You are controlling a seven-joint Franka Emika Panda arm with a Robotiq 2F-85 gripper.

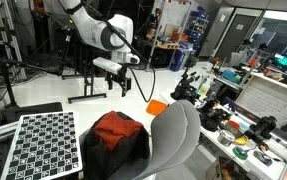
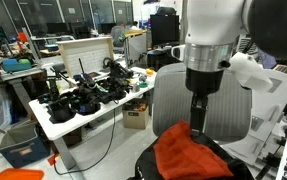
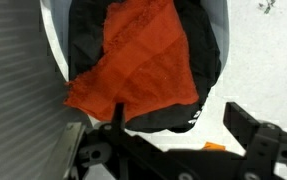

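Observation:
A crumpled red cloth [image 1: 117, 129] lies on black fabric [image 1: 127, 154] on the seat of a grey chair [image 1: 173, 137]. In the wrist view the red cloth [image 3: 148, 62] spreads above and between the fingers, with the black fabric [image 3: 204, 50] around it. My gripper [image 1: 119, 92] hangs in the air above the chair, pointing down, well apart from the cloth. Seen from the wrist, the gripper has its two fingers wide apart, nothing held between them. In the second exterior view the gripper [image 2: 197, 118] is over the red cloth [image 2: 188, 160].
A checkered board [image 1: 43, 145] stands left of the chair. Behind the chair, a white table [image 2: 88, 118] carries many black tools and parts. On the floor lie an orange sheet [image 1: 156, 107] and a blue bin [image 2: 21, 146]. The air around my gripper is clear.

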